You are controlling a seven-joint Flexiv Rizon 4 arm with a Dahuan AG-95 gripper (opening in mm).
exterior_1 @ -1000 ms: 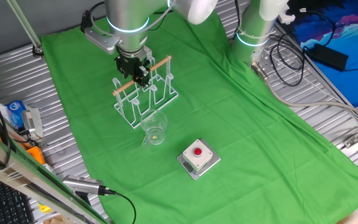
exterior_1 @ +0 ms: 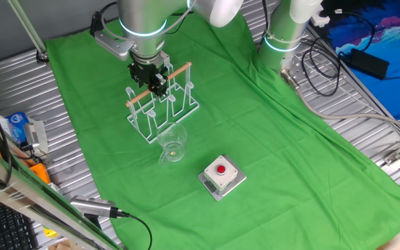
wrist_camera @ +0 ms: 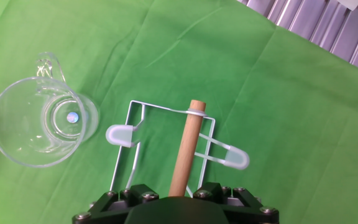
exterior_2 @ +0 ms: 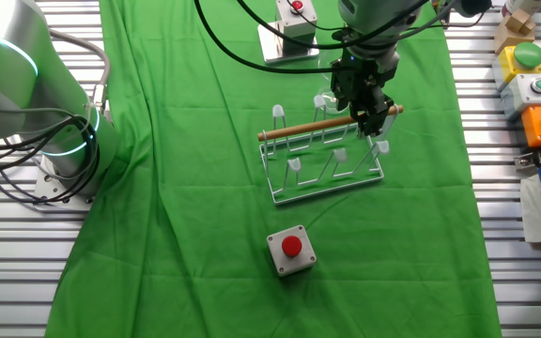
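A white wire cup rack point(exterior_1: 187, 111) with a wooden top bar point(wrist_camera: 188, 143) stands on the green cloth. My gripper point(exterior_1: 157, 89) is low over this bar, close to one end of the rack in the second exterior view. Its black fingers point(wrist_camera: 129, 198) lie on either side of the bar at the bottom edge of the wrist view. The fingertips are hidden, so whether they touch the bar does not show. A clear glass mug point(exterior_1: 173, 139) stands upright beside the rack, its handle point(wrist_camera: 50, 65) pointing away from it. Nothing solid shows inside except a small spot at its base.
A red-button box point(exterior_1: 221, 171) on a metal plate sits past the mug. Another red-button box point(exterior_2: 291, 251) lies on the rack's other side. The robot's second column point(exterior_1: 281, 45) rises from the cloth's far edge. Open cloth point(exterior_1: 311, 187) spreads to the right.
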